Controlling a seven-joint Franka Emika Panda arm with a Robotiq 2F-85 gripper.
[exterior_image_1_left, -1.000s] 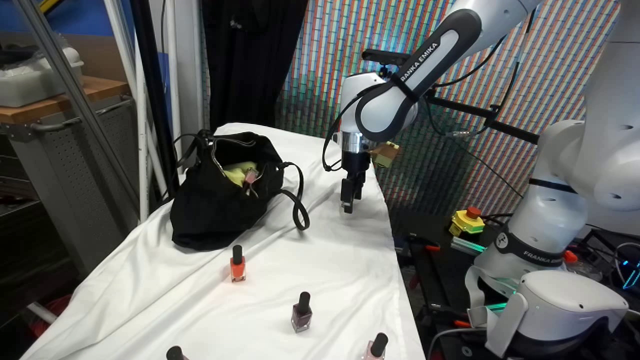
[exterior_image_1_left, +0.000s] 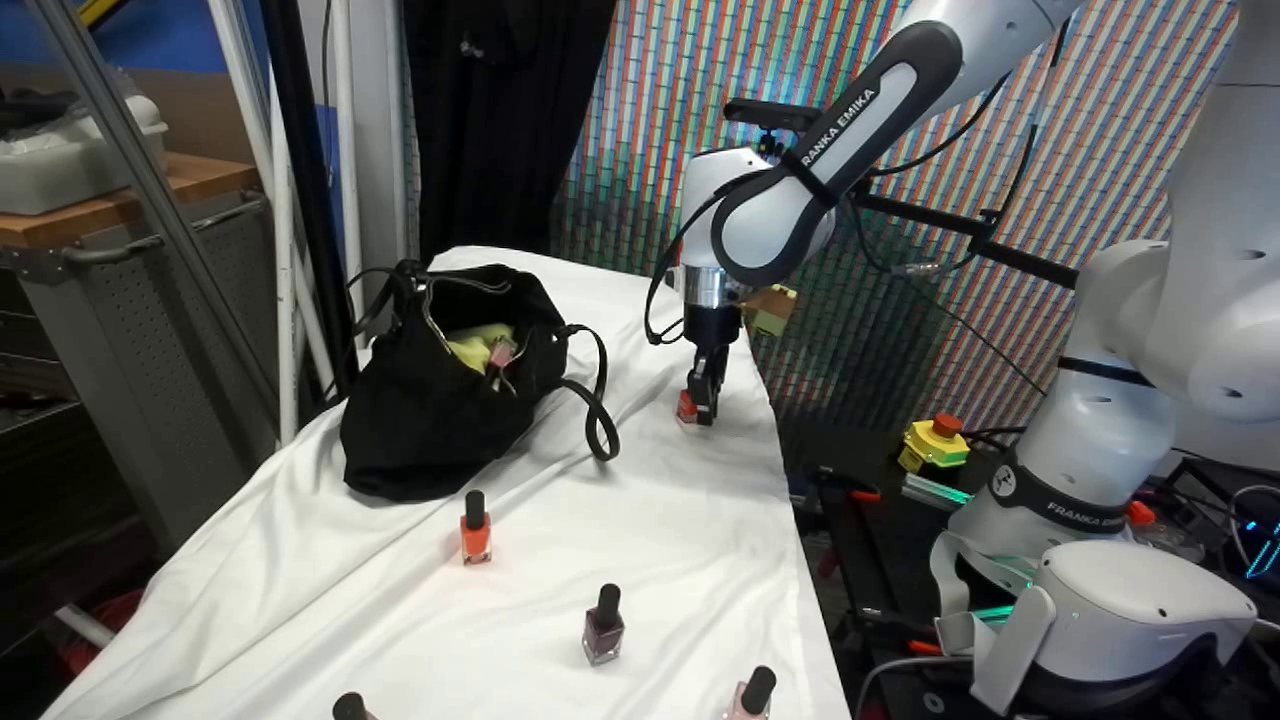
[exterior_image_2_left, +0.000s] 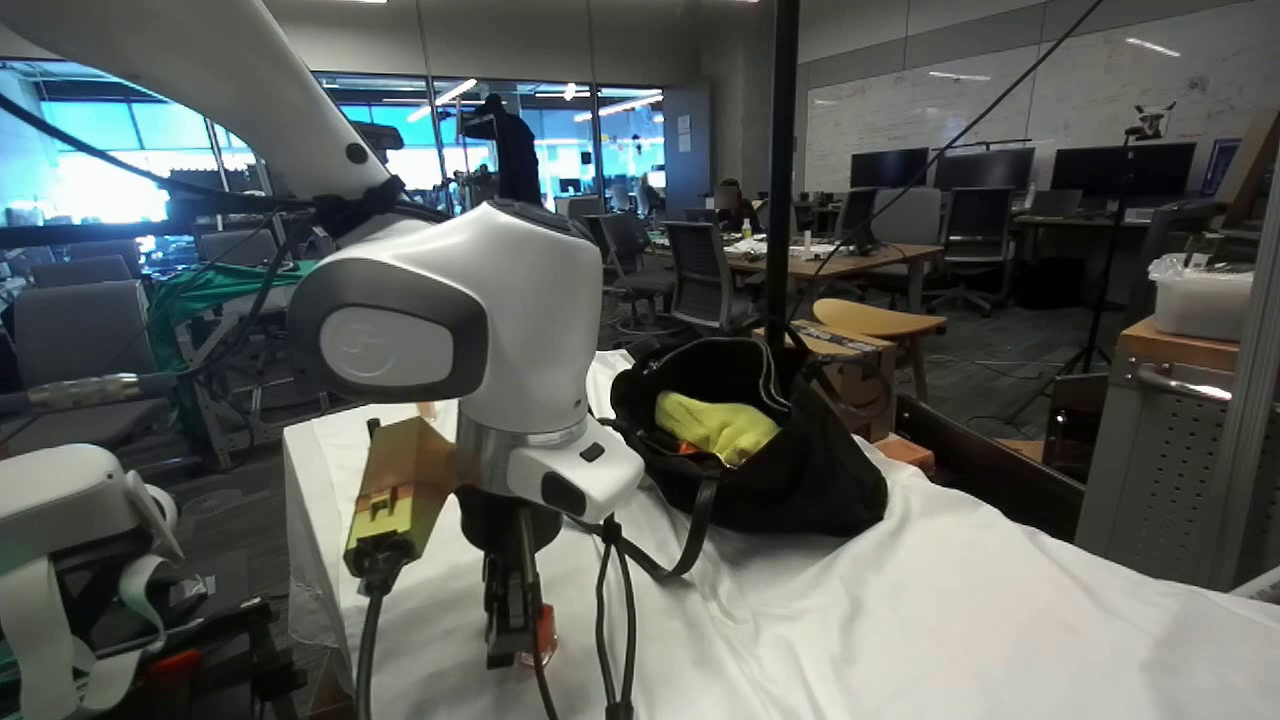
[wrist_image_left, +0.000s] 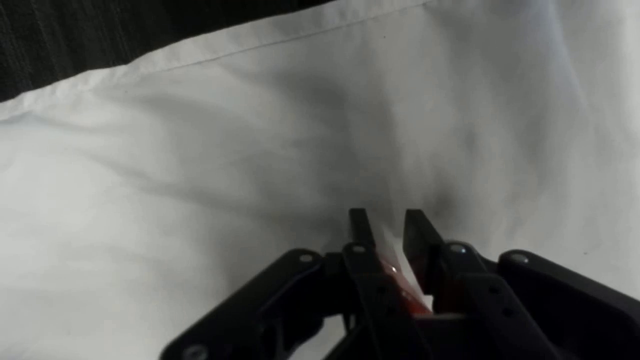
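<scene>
A red nail polish bottle (exterior_image_1_left: 686, 406) stands on the white cloth toward the far end of the table, partly hidden by my gripper (exterior_image_1_left: 705, 418). Exterior view 2 also has the gripper (exterior_image_2_left: 516, 660) low at the cloth, with the red bottle (exterior_image_2_left: 547, 636) by its fingers. In the wrist view, the gripper is part open. Red glass of the bottle (wrist_image_left: 415, 303) shows in the gap between the fingers, with a pale strip between it and the right finger. The bottle's cap is hidden.
A black bag (exterior_image_1_left: 438, 414) with yellow cloth (exterior_image_1_left: 480, 342) inside sits left of the gripper, its strap (exterior_image_1_left: 600, 426) looping toward the arm. Nearer stand an orange-red bottle (exterior_image_1_left: 476, 540), a dark purple bottle (exterior_image_1_left: 603, 632) and a pink bottle (exterior_image_1_left: 752, 696). The table's right edge is close.
The gripper's fingers have shifted and stand closer together. The red bottle, hidden behind them a second ago, now shows at their left. The arm has hardly moved; the bag and other bottles have not.
</scene>
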